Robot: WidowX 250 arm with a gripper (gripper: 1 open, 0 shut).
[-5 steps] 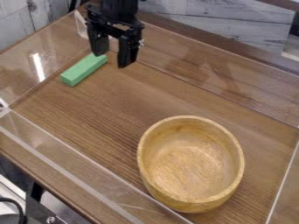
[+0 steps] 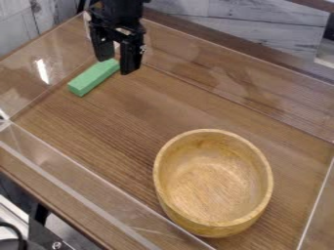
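My gripper (image 2: 117, 59) hangs at the top left of the camera view, open, its dark fingers over and just right of a flat green block (image 2: 93, 79) on the wooden table. The block lies at an angle, its far end close to the fingers. A round tan wooden bowl (image 2: 212, 181) sits empty at the lower right.
The middle and right of the tabletop (image 2: 235, 83) are bare wood. A grey surface (image 2: 280, 18) lies beyond the back edge. Dark cables show at the lower left corner.
My gripper has moved a little to the left, closer over the green block. The block and bowl look unmoved.
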